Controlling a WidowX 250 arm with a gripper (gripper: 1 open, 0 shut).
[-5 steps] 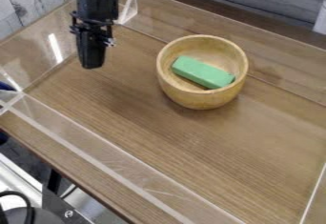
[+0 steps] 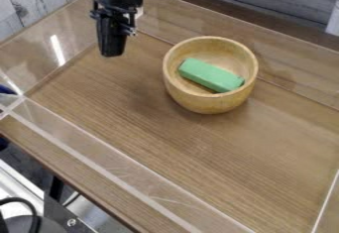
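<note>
My black gripper (image 2: 111,41) hangs over the upper left of the wooden table, shut, with nothing visible between its fingers. To its right, apart from it, sits a wooden bowl (image 2: 197,99) with a green block (image 2: 211,74) lying inside.
The bare table (image 2: 185,168) is clear in front of the bowl and below the gripper. A blue object (image 2: 7,91) is partly visible at the left edge, and a black cable (image 2: 27,207) lies at the lower left corner.
The gripper and arm have moved away toward the back of the table, higher in the view. The bowl and green block have not visibly moved.
</note>
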